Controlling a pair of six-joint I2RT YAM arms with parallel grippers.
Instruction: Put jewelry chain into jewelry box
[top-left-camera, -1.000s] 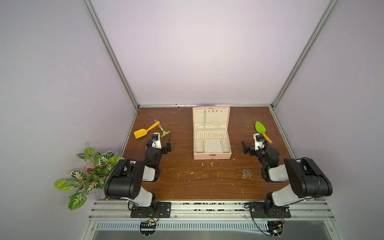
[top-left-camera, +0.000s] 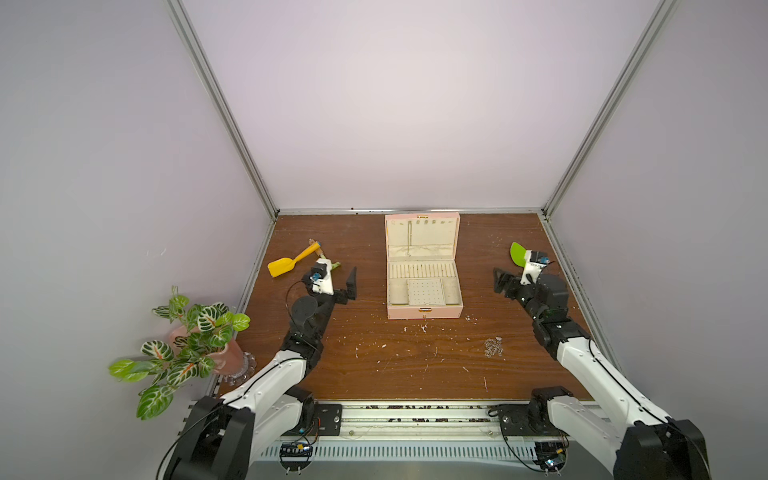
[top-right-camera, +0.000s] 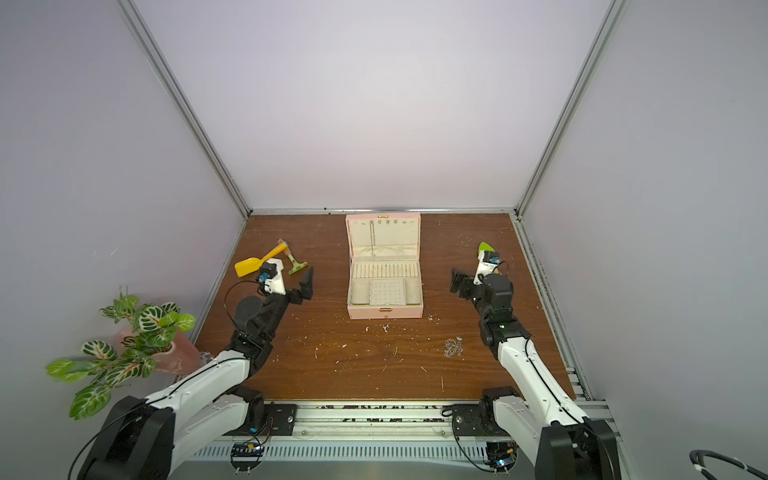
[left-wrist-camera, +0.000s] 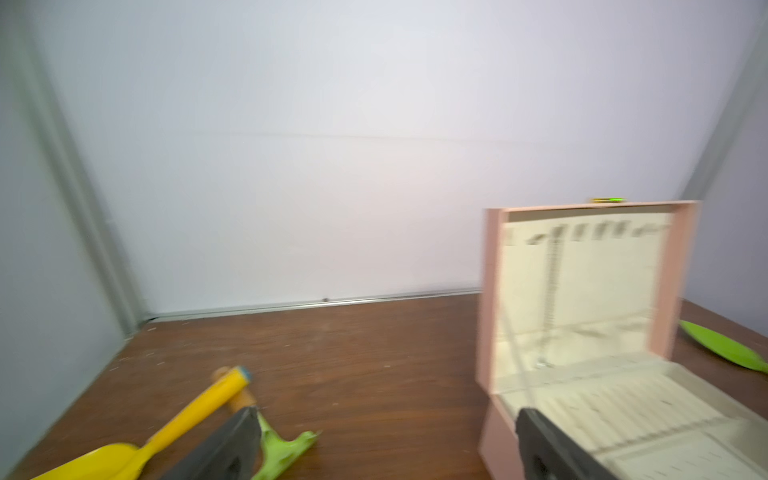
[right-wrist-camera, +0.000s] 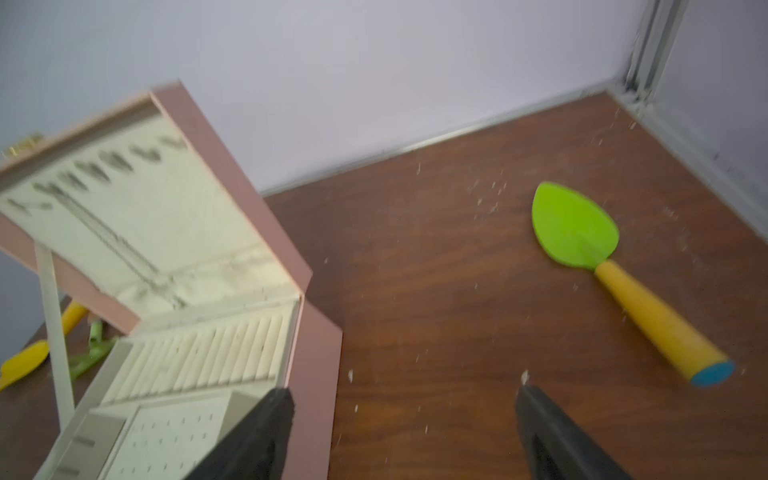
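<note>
The pink jewelry box (top-left-camera: 424, 310) stands open at the table's centre, lid upright, pale compartments inside. The silver chain (top-left-camera: 493, 346) lies bunched on the bare table to the front right of the box. My left gripper is open and empty, raised left of the box. My right gripper is raised right of the box, fingers apart with nothing between them. Both wrist views are blurred; the chain shows in neither.
A yellow scoop (top-left-camera: 281, 266) and a green tool (top-right-camera: 297, 265) lie back left, a green-bladed trowel (right-wrist-camera: 574, 225) back right. A potted plant (top-left-camera: 228, 353) stands at front left. The table (top-left-camera: 384, 360) before the box is mostly clear, scattered with small bits.
Both arms have unfolded and lifted, their upper links now stretched toward the table. The left gripper has shifted rightward and up in the top left view. Box and chain are unchanged.
</note>
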